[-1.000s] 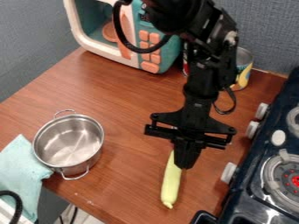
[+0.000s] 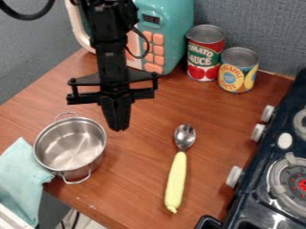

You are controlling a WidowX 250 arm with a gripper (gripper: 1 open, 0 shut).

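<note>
My black gripper [image 2: 116, 113] hangs above the table, up and to the right of the steel pot [image 2: 71, 148]; its fingertips point down, and I cannot tell whether they are parted. A spoon [image 2: 184, 136] lies on the wooden table [image 2: 143, 183], with a pale yellow corn-like piece [image 2: 176, 183] just below it, along the line of its handle.
A red can [image 2: 203, 60] and a yellow-labelled can [image 2: 237, 76] stand at the back beside a toy microwave [image 2: 164, 31]. A black stove [image 2: 281, 179] borders the right side. A teal cloth [image 2: 21, 179] lies at the left edge. The middle of the table is clear.
My gripper has moved left and upward, away from the spoon and yellow piece toward the pot, uncovering the spoon and the two cans.
</note>
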